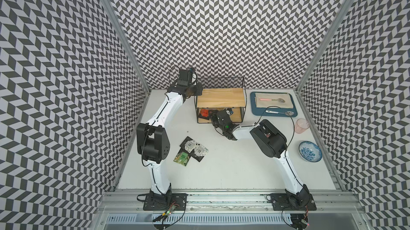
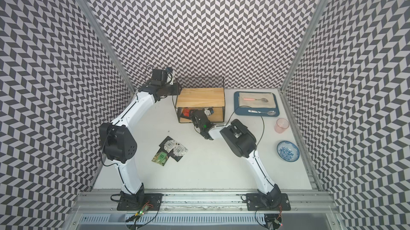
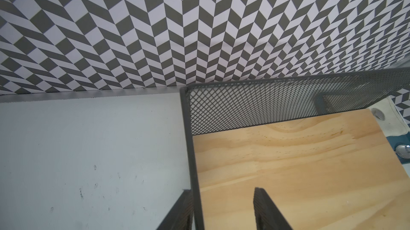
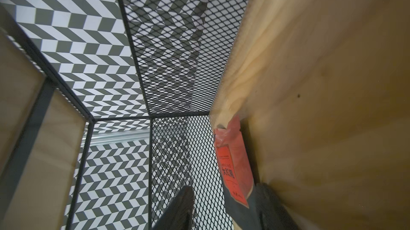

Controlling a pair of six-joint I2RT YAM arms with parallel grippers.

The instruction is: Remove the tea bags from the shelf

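Note:
A shelf with a wooden top board (image 1: 221, 97) and black mesh frame stands at the back middle. My left gripper is at its upper left side, shut on the dark frame post (image 3: 194, 161) that runs between its fingers. On the lower board (image 1: 236, 114) lies a red tea bag (image 4: 232, 161), towards the left end. My right gripper reaches into the lower level, fingers apart, the bag's near end between them and close to one finger. A blue-and-white tea bag (image 1: 229, 111) sits partly hidden right of that gripper.
Several tea bags (image 1: 194, 148) lie on the table in front of the shelf, left of middle. To the right are a blue tray (image 1: 255, 108) with cloth and spoons, a pink cup (image 1: 302, 125) and a patterned bowl (image 1: 310, 151). The front middle is clear.

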